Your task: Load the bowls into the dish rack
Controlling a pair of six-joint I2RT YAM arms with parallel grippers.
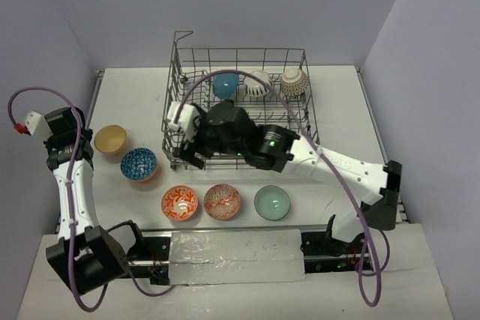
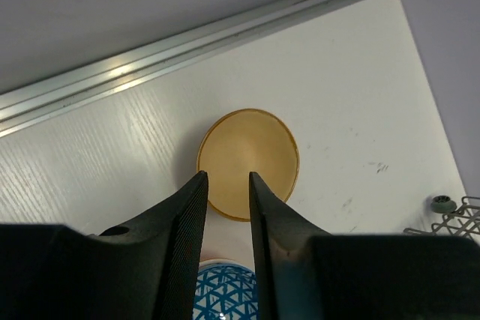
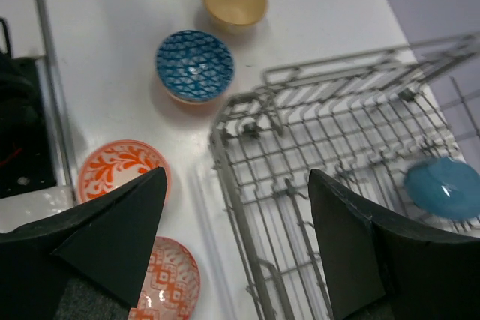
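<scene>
On the table at the left lie a yellow bowl [image 1: 111, 139] and a blue patterned bowl [image 1: 139, 163]. Along the front are an orange patterned bowl [image 1: 180, 203], a reddish patterned bowl [image 1: 223, 201] and a green bowl [image 1: 272, 202]. A wire dish rack [image 1: 309, 125] stands at the back, with a blue bowl [image 1: 225, 85], a striped bowl [image 1: 257, 83] and a beige dotted bowl [image 1: 294, 81] in its back row. My left gripper is part open, empty, with the yellow bowl beyond its fingertips. Above the rack's left part, my right gripper is open and empty.
Grey walls close in the left [image 1: 45, 50], back and right sides. Bare table [image 1: 349, 140] lies to the right of the rack. The rack's wire rim [image 3: 225, 140] runs close below my right gripper.
</scene>
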